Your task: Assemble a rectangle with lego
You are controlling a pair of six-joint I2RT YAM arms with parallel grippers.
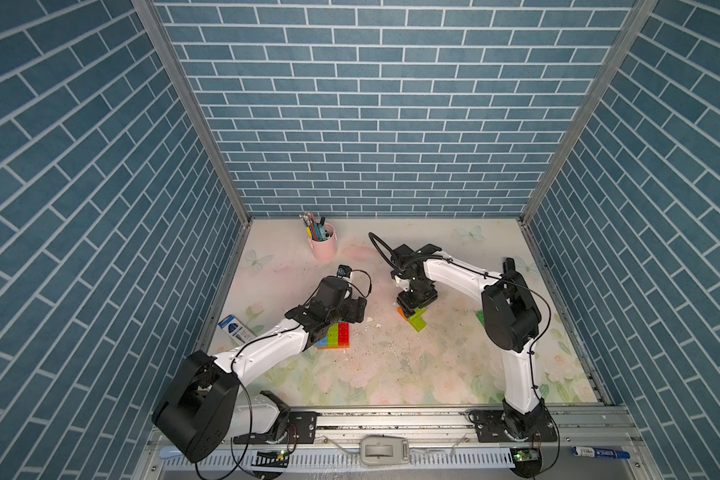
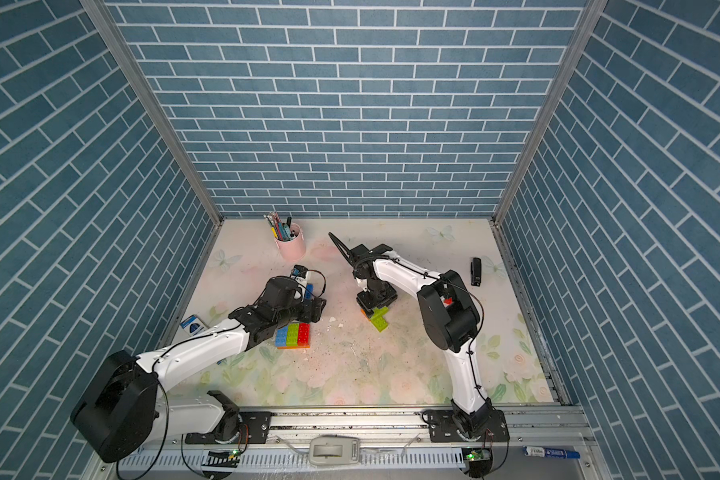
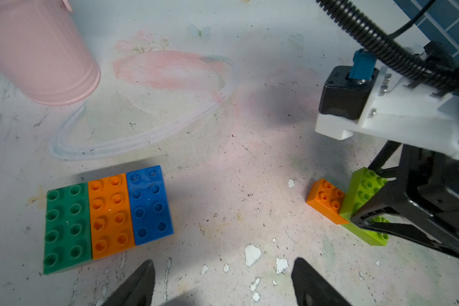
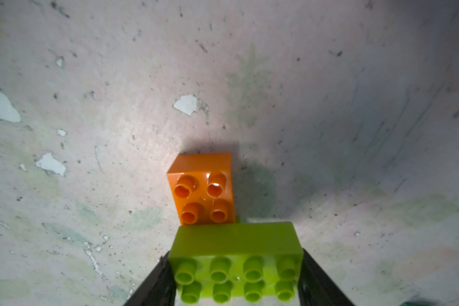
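Observation:
Light green bricks lie by an orange brick (image 4: 203,191) on the table. In the right wrist view the upper light green brick (image 4: 235,244) has one finger of my right gripper close at each end; whether they press on it is unclear. In the left wrist view this upper brick (image 3: 363,189) sits over a lower light green brick (image 3: 370,235), beside the orange one. My left gripper is open and empty above the table. To its left lies a flat row of green (image 3: 67,227), orange (image 3: 111,216) and blue (image 3: 151,204) bricks, side by side.
Near my left forearm rests a block of blue, green and red bricks (image 2: 298,333) with orange beneath. A pink pencil cup (image 1: 324,245) stands at the back left. A black stapler-like object (image 2: 476,271) lies far right. The front middle table is clear.

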